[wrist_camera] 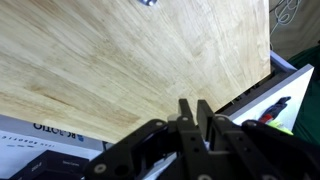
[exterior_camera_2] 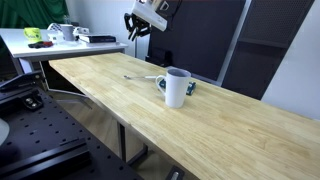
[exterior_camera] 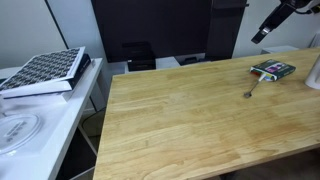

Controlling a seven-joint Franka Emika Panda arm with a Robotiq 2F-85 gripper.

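A spoon-like utensil [exterior_camera: 254, 87] lies at the far right of the table, its handle end against the dark green box [exterior_camera: 274, 70]. Exterior view 2 has the same utensil [exterior_camera_2: 140, 78] on the wood, left of the white mug [exterior_camera_2: 175, 88]. My gripper [exterior_camera: 259, 39] is above and behind it, clear of the table. In the wrist view, the gripper's dark fingertips [wrist_camera: 185, 104] show a narrow gap. I see nothing between them, though whether the fingers count as open or shut is unclear.
The white mug stands close to the box. A wide stretch of table [exterior_camera: 180, 115] is bare. A white side table [exterior_camera: 60, 125] carries a black-and-white patterned box [exterior_camera: 48, 68] and a clear round lid [exterior_camera: 18, 130].
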